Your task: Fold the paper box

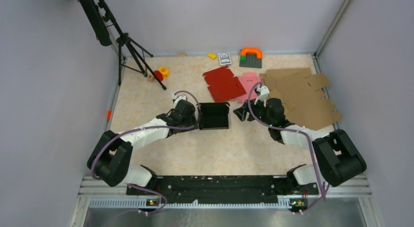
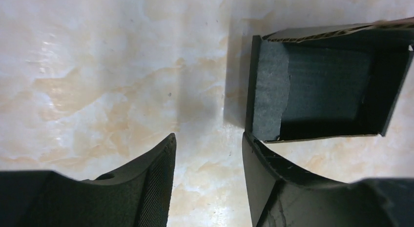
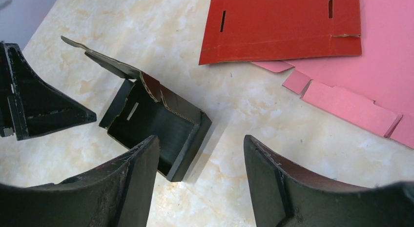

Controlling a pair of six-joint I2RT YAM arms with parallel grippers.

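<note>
A black paper box (image 1: 213, 119) stands in the middle of the table, its long back flap raised and its tray open; the right wrist view shows its slotted floor (image 3: 151, 132). My left gripper is open just beside the box's left end, nothing between its fingers. My right gripper stands apart to the box's right, its fingers separated with nothing between them.
Flat red card (image 1: 224, 83), pink card (image 1: 249, 80) and brown cardboard (image 1: 300, 97) lie behind and right. A tripod (image 1: 124, 40) and small toys stand at the back left. The front of the table is clear.
</note>
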